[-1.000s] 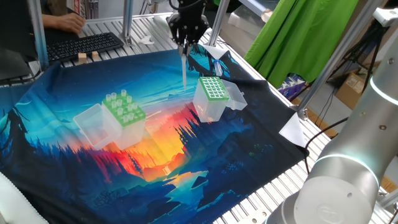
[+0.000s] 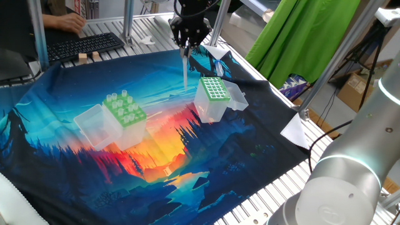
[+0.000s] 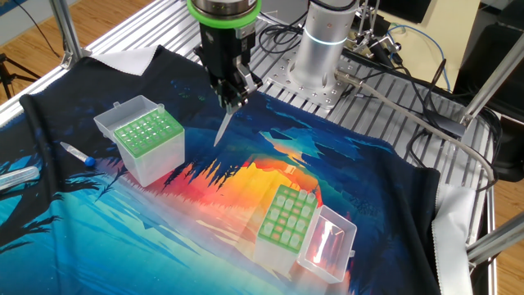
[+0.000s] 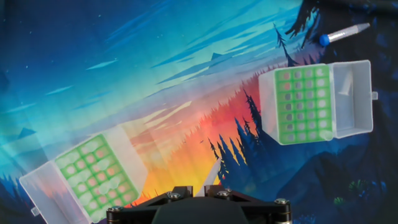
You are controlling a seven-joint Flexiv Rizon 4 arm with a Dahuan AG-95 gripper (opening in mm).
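My gripper (image 3: 232,106) is shut on a long, pale pipette tip (image 3: 223,129), which points downward at a slant. In the wrist view the tip (image 4: 213,177) stands out between the fingers at the bottom edge. It hangs above the cloth between two clear boxes with green racks, touching neither. One tip box (image 2: 129,130) has several tips standing up in its rack (image 2: 139,114). The other box (image 2: 210,109) has a green grid (image 2: 215,89) with mostly empty-looking holes. Both lids are swung open. Exterior view 1 hides the fingers partly against the dark arm.
A blue-capped pen or tube (image 3: 79,155) lies near the emptier box. At the left edge lies another pale object (image 3: 18,178). The printed cloth (image 2: 162,178) is wrinkled but clear between the boxes. A person's hand (image 2: 70,23) rests by a keyboard (image 2: 86,45).
The gripper and the tip have stayed almost in place, with only a very slight shift. Both boxes stand where they were.
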